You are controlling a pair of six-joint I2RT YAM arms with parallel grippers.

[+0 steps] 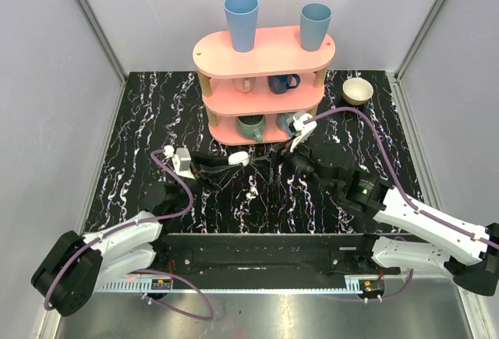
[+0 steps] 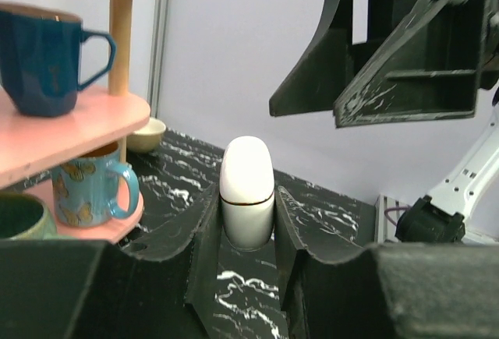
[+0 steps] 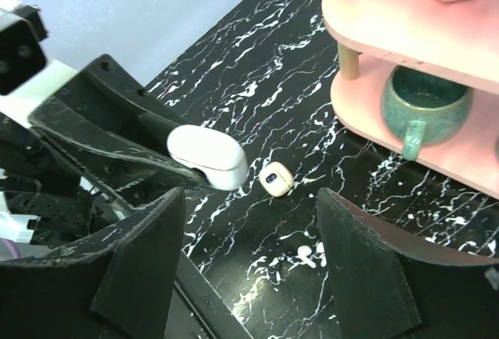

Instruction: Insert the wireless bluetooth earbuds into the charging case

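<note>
A white charging case (image 2: pixel 247 191) is pinched between the fingertips of my left gripper (image 1: pixel 236 160), held above the table. Its lid is closed, with a dark seam line showing in the left wrist view. Open and empty, my right gripper faces the case from the right; in the right wrist view, the case (image 3: pixel 207 154) appears beyond its left finger. Two small white earbuds (image 3: pixel 306 256) appear to lie on the black marble table below, small and partly indistinct in the top view.
A cream rounded-square item (image 3: pixel 276 179) with a dark spot lies on the table. Behind stands a pink shelf (image 1: pixel 265 62) with mugs on its tiers and blue cups on top. A cream bowl (image 1: pixel 358 91) sits at the back right. The table's front middle is fairly clear.
</note>
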